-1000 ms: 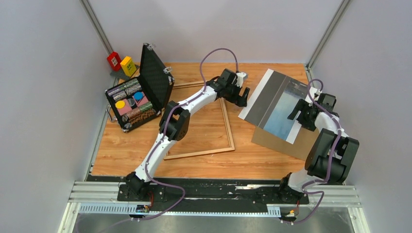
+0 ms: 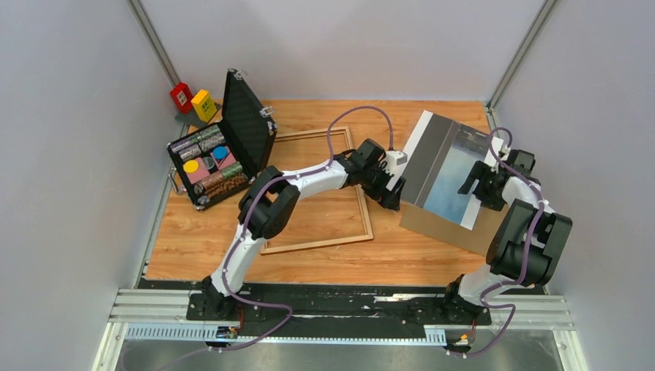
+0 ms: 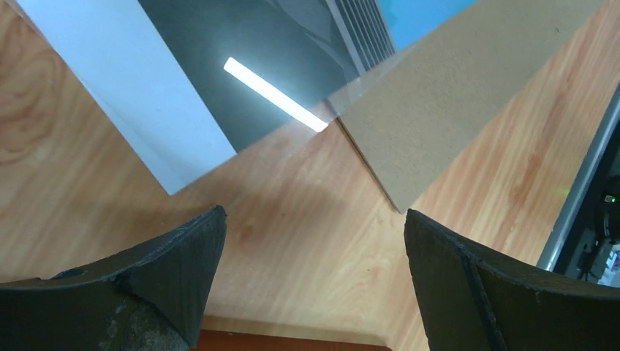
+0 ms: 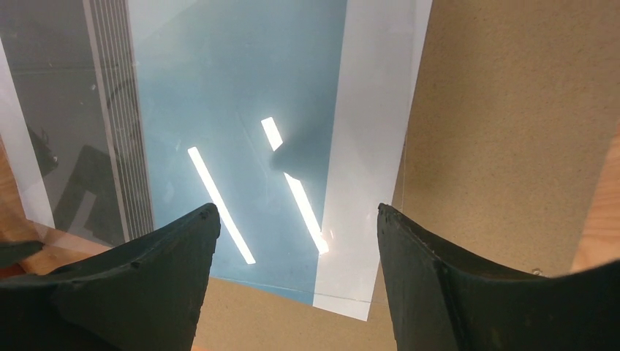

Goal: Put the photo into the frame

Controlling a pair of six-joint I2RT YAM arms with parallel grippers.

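The photo (image 2: 450, 182), blue and grey with white borders under a clear sheet, lies on a brown board (image 2: 437, 232) at the right of the table. Left of it lies the empty wooden frame (image 2: 317, 242). My left gripper (image 2: 392, 199) stands open between frame and photo, above the photo's left corner; in the left wrist view its fingers hold nothing. My right gripper (image 2: 472, 188) hangs over the photo's right side, open with nothing between its fingers in the right wrist view.
An open black case (image 2: 249, 127) of chips stands at the back left, beside red and yellow toy houses (image 2: 203, 105). Bare wood lies along the front edge of the table.
My left gripper has moved toward the front and slightly right, down along the photo's left side. The right gripper has hardly moved.
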